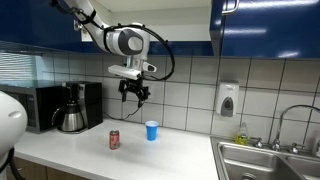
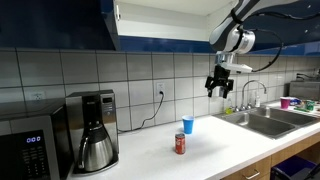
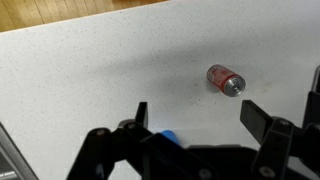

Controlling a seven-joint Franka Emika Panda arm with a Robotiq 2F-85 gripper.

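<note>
A red and silver can stands upright on the white counter; in the wrist view the can shows right of centre. Behind it, near the tiled wall, is a blue cup, and only a blue part of the cup peeks out past the gripper in the wrist view. High above the counter hangs my gripper, clear of both. In the wrist view its two dark fingers stand wide apart, so the gripper is open with nothing between them.
A coffee maker with a steel carafe and a microwave stand at one end of the counter. The sink lies at the other end, with a soap bottle by it. Bare counter surrounds the can.
</note>
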